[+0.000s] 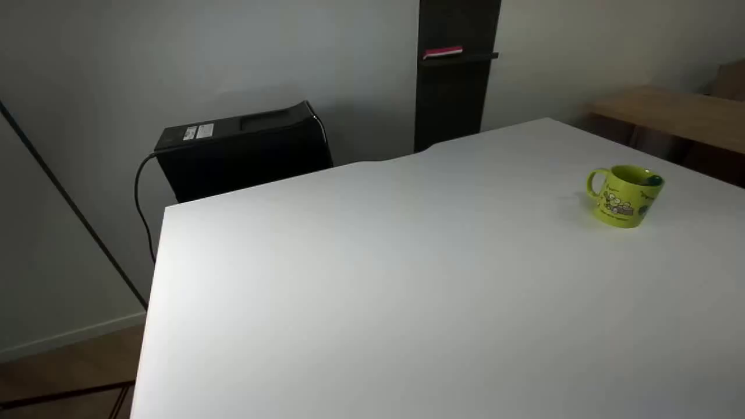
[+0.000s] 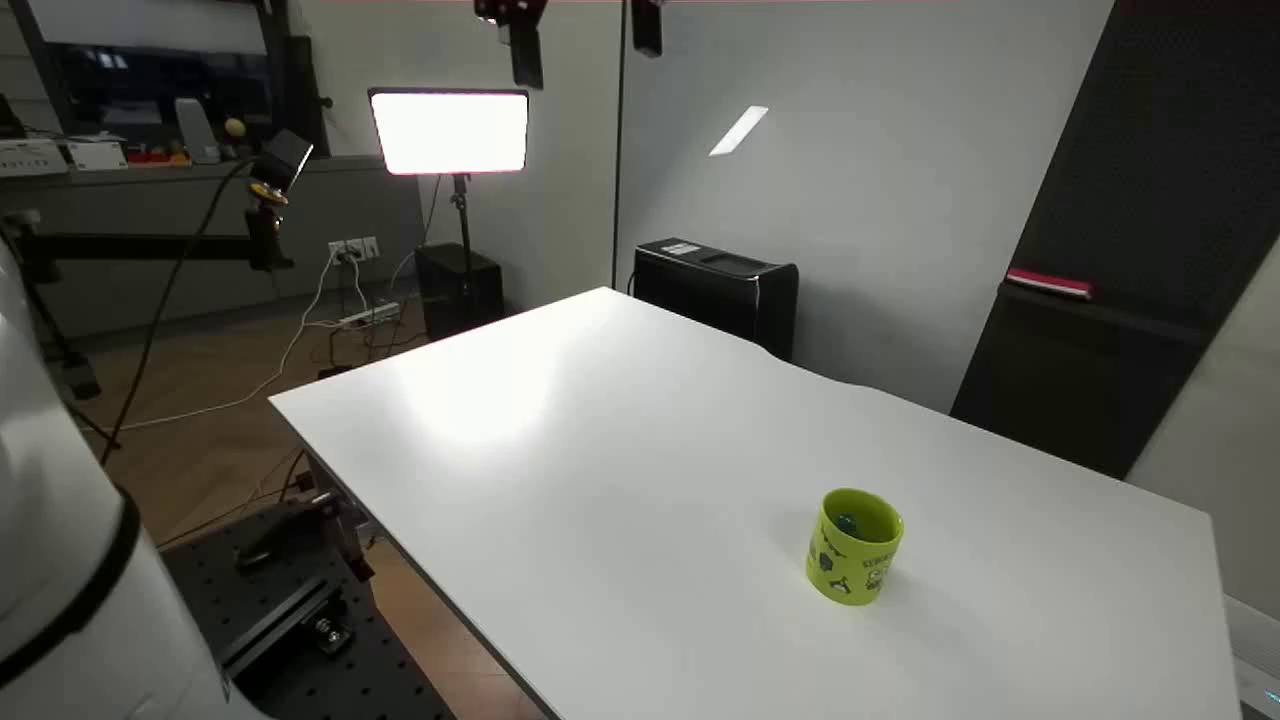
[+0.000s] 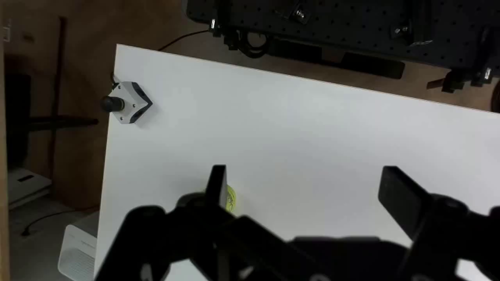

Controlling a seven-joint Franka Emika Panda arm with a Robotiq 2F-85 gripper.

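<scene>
A yellow-green mug (image 1: 617,198) with printed figures stands upright on the white table (image 1: 363,279), its handle to the left in exterior view 1. Something dark green (image 2: 847,524) shows inside the mug (image 2: 854,554); what it is cannot be made out. In the wrist view only a sliver of the mug (image 3: 231,199) appears, the rest hidden behind one finger. My gripper is open, its fingers wide apart with nothing between them. At the top of exterior view 2 the tips of my gripper (image 2: 588,48) hang high above the table, apart from the mug.
A small white-and-black device (image 3: 131,103) sits at a table corner in the wrist view. The dark perforated base plate (image 3: 356,28) lies along one table edge. A black box (image 2: 716,292) and a bright lamp (image 2: 450,132) stand beyond the table. Most of the tabletop is bare.
</scene>
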